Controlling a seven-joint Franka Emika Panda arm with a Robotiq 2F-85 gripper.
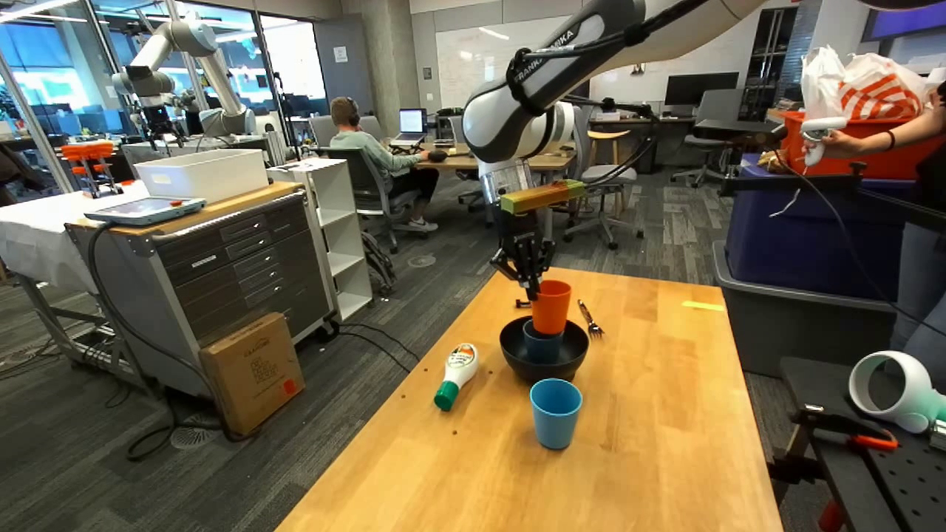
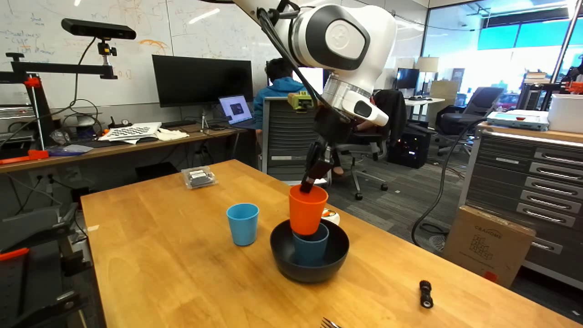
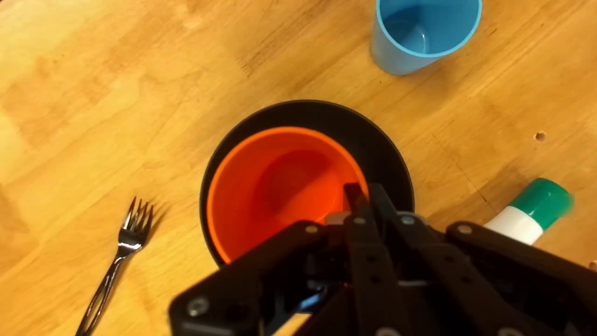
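Observation:
An orange cup is held upright by its rim, with my gripper shut on the wall; one finger is inside the cup. Below it a dark blue cup stands inside the black bowl. The orange cup's base is at the dark blue cup's mouth; whether it has entered or touches, I cannot tell. From the wrist view the orange cup covers the dark blue one entirely. A light blue cup stands empty on the table beside the bowl.
A white bottle with a green cap lies near the table's edge. A fork rests beside the bowl, and a small black dumbbell-like object sits farther off. Much of the wooden table is clear.

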